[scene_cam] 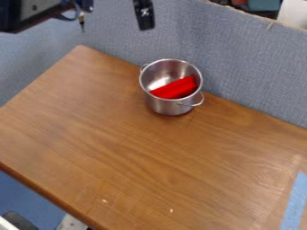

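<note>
A steel pot [170, 101] with two side handles sits on the wooden table near its back edge, a red object [174, 87] lying inside it. The dark gripper [144, 18] is high at the top of the view, above and left of the pot and clear of it, mostly out of frame; its fingers are hard to make out, with nothing visible held.
The wooden table [108, 153] is bare apart from the pot. A grey padded wall [240, 63] runs behind it. A blue tape strip [293, 198] lies at the right edge.
</note>
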